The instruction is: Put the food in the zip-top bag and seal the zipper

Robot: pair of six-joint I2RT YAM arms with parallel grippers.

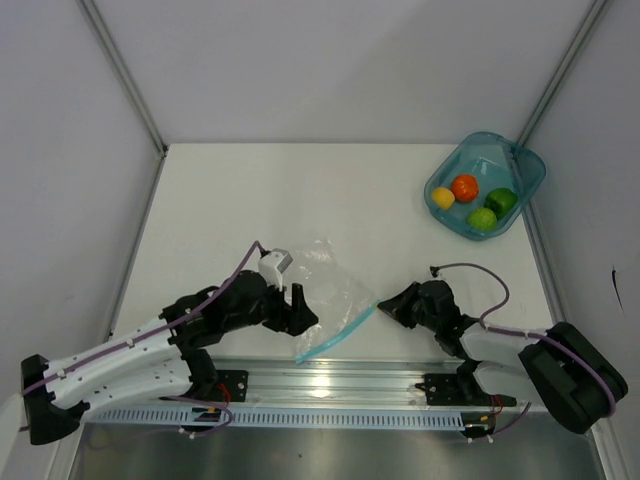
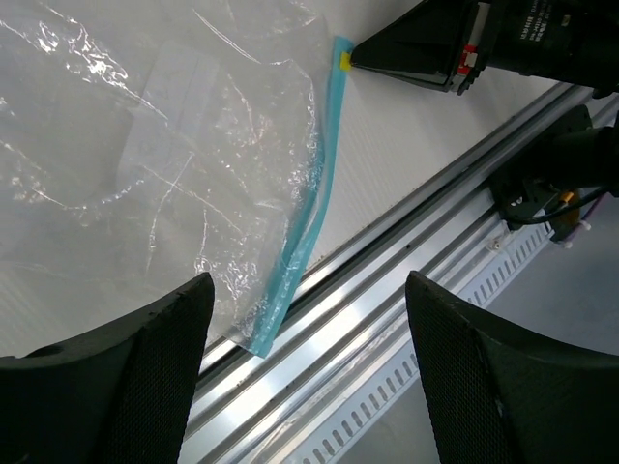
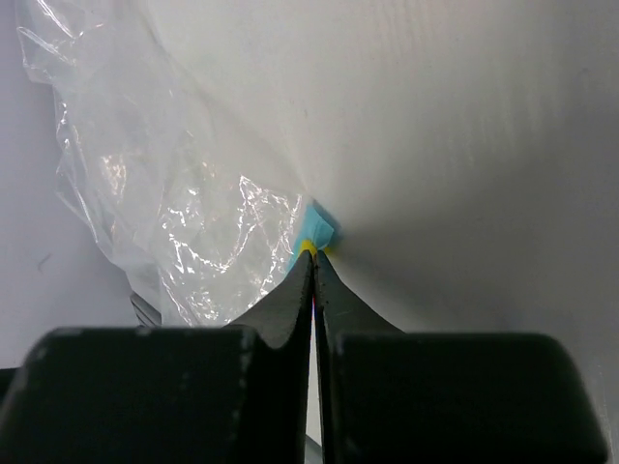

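Observation:
A clear zip top bag (image 1: 325,290) lies flat near the table's front edge, its blue zipper strip (image 2: 305,217) running along the near side. Where that strip ends on the right, a yellow slider (image 3: 309,246) shows at the tips of my right gripper, whose fingers are shut on the strip's end. My left gripper is open above the bag's left front corner, with nothing between its fingers. The food sits in a blue basket (image 1: 532,172): an orange-red piece (image 1: 464,187), a yellow one (image 1: 443,198), a light green one (image 1: 482,219) and a dark green one (image 1: 501,202).
A metal rail (image 1: 330,370) runs along the table's front edge, just past the zipper strip. The middle and back left of the white table (image 1: 260,190) are clear.

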